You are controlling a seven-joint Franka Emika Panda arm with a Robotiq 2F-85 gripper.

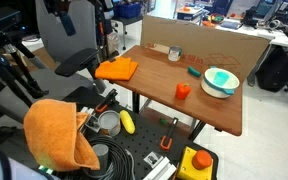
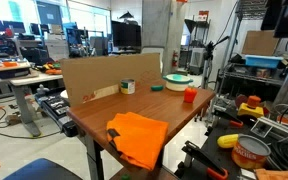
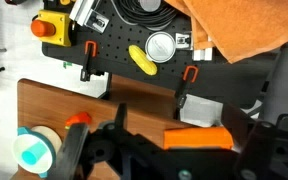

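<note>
My gripper stands open high above the work area, its dark fingers spread along the lower edge of the wrist view with nothing held between them. Below it on the brown wooden table (image 1: 158, 75) lies a folded orange cloth (image 1: 116, 69). Toward the table's other end are a red round object (image 1: 182, 91) and a white bowl (image 1: 216, 91) holding something teal (image 1: 221, 77). A silver can (image 2: 128, 87) and a small green object (image 1: 194, 71) sit near the cardboard. No object touches the gripper.
A cardboard screen (image 1: 209, 42) borders the table's back. Beside the front edge, a black perforated base carries a yellow object (image 1: 127, 122), metal tins (image 1: 109, 121), coiled cable (image 3: 149, 15), a larger orange cloth (image 1: 59, 134) and a red-topped yellow button box (image 1: 197, 162). The table's middle is mostly bare.
</note>
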